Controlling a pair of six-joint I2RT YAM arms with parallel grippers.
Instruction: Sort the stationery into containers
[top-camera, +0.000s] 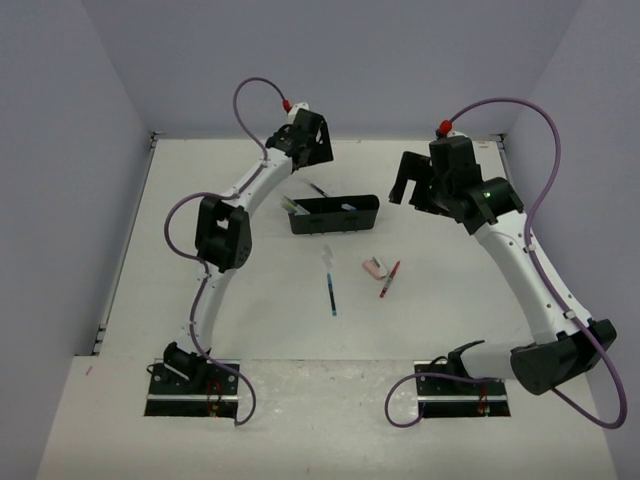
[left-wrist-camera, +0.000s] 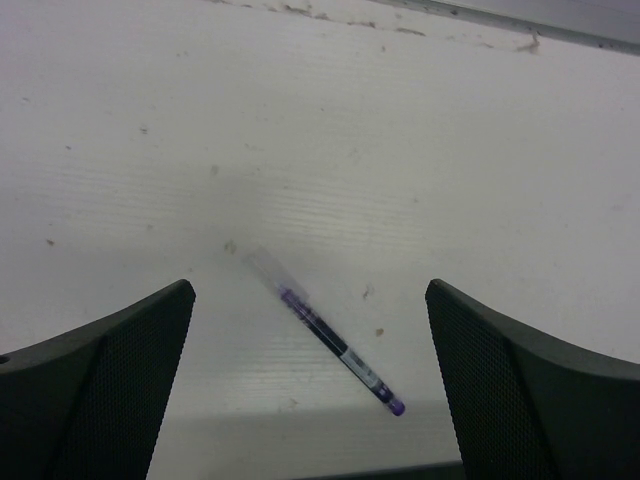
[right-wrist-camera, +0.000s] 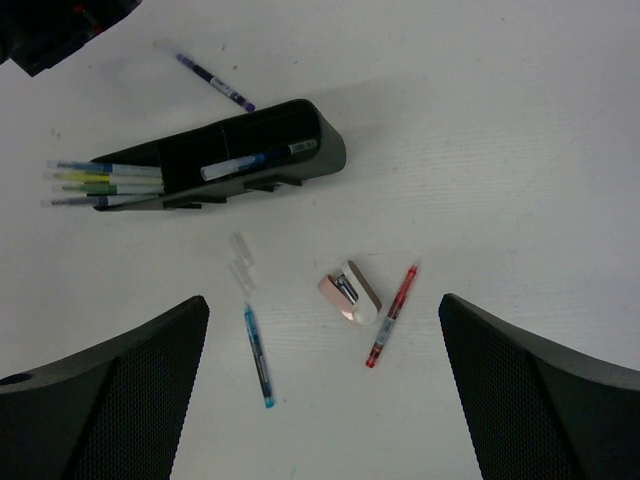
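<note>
A purple-ended pen (left-wrist-camera: 340, 348) lies on the table behind the black container (top-camera: 335, 222). Above that pen hangs my left gripper, open, its fingers well apart on either side and nothing held. The container has compartments; several pens (right-wrist-camera: 110, 180) stick out of its left end and a blue marker (right-wrist-camera: 260, 160) lies in its right part. In front of it are a blue pen (right-wrist-camera: 258, 355), a pink-and-white stapler-like item (right-wrist-camera: 350, 293) and a red pen (right-wrist-camera: 393, 315). High over the right side, my right gripper stands open and empty.
Faint clear strips (right-wrist-camera: 241, 262) show near the blue pen's upper end. Walls (top-camera: 70, 170) rise at the sides and back. The table's left and right areas (top-camera: 170, 290) are bare.
</note>
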